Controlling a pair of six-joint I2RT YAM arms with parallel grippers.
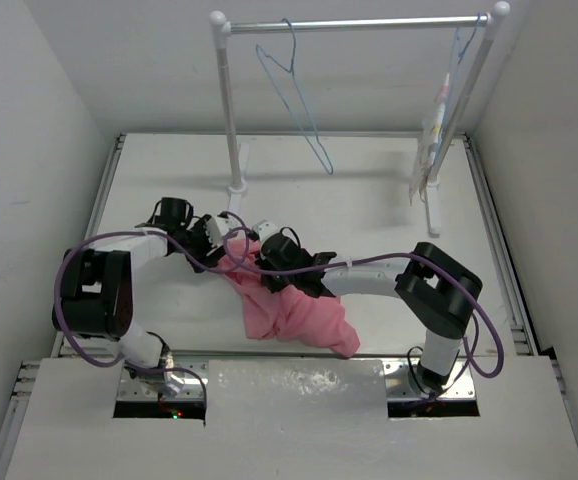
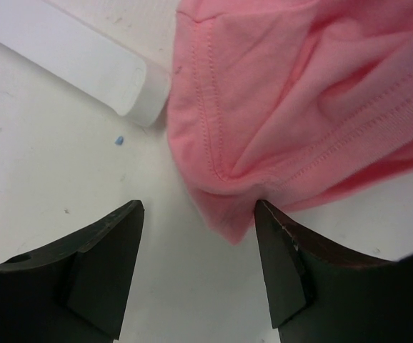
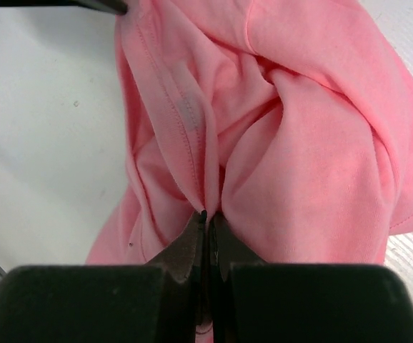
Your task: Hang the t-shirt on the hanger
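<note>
The pink t shirt (image 1: pixel 294 312) lies bunched on the table, its upper left part drawn out between my two grippers. My left gripper is open at a hemmed corner of the shirt (image 2: pixel 242 121); the tip of that corner reaches between its fingers, close to the right one, without being clamped. In the right wrist view, my right gripper is shut on a narrow gathered fold of the shirt (image 3: pixel 314 150). A blue hanger (image 1: pixel 295 85) hangs from the rail above, empty.
The white rack's rail (image 1: pixel 359 24) spans the back. Its left foot (image 2: pixel 85 61) touches or nearly touches the shirt's corner. A second hanger with a pale thing (image 1: pixel 431 140) hangs at the right. Open table lies between the rack feet.
</note>
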